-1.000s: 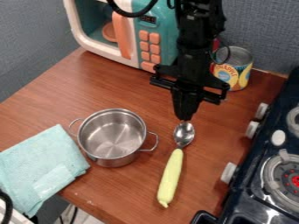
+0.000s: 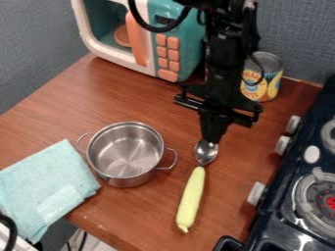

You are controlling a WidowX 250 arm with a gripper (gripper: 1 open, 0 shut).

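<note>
The black gripper (image 2: 214,125) points down over the wooden table, just above the bowl of a spoon (image 2: 206,151); whether its fingers are open or shut is unclear. The spoon lies below it, with a yellow corn-shaped piece (image 2: 191,198) extending from it toward the front. A steel pot (image 2: 124,154) with two handles stands to the left of the spoon.
A light blue towel (image 2: 43,186) lies at the front left. A toy microwave (image 2: 167,54) and a can (image 2: 262,80) stand at the back. A black stove (image 2: 295,211) fills the right side. The left-middle table is clear.
The gripper has shifted slightly right and down toward the spoon. The objects on the table have not visibly moved.
</note>
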